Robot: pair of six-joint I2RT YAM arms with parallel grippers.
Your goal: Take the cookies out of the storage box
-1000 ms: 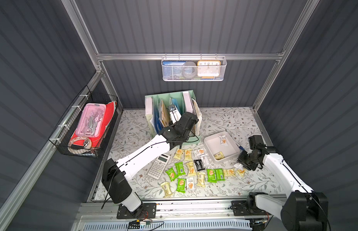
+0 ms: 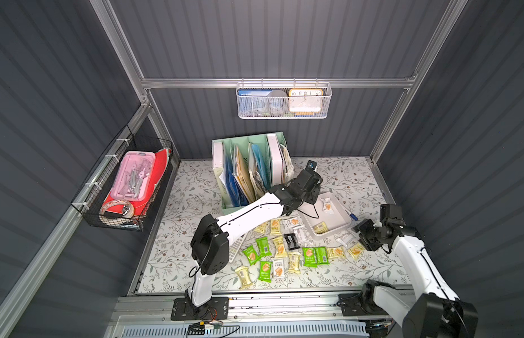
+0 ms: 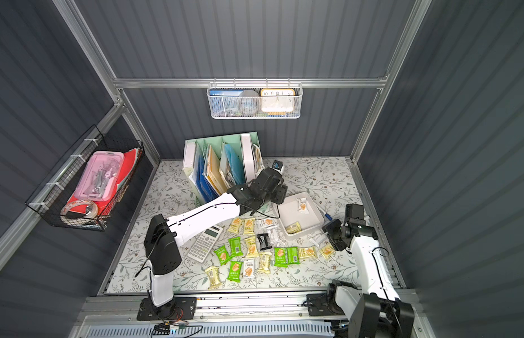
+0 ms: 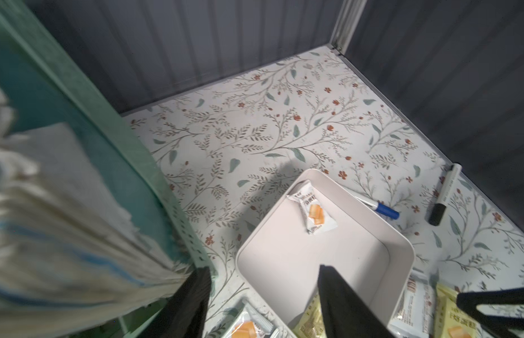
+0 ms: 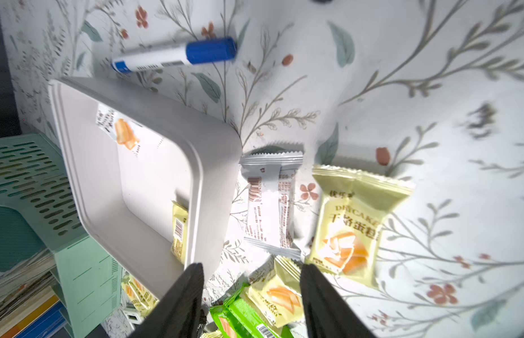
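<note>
The white storage box [image 4: 346, 253] holds a white cookie packet [image 4: 312, 208] at its back and a yellow packet [image 5: 179, 231] at its front. My left gripper is open, empty, above the box's left side beside the file holder. My right gripper hangs right of the box, fingers apart, over loose packets: a white packet [image 5: 270, 197], a yellow packet [image 5: 346, 225] and others beneath.
A green file holder [image 3: 242, 138] stands left of the box, with a calculator [image 3: 205, 242] and several packets in front. A blue-capped marker [image 5: 211, 50] lies right of the box. The back right table is clear.
My left arm has moved right, from the file holder to over the box's back left. The right arm has shifted, its gripper now a little right of where it was a second ago.
</note>
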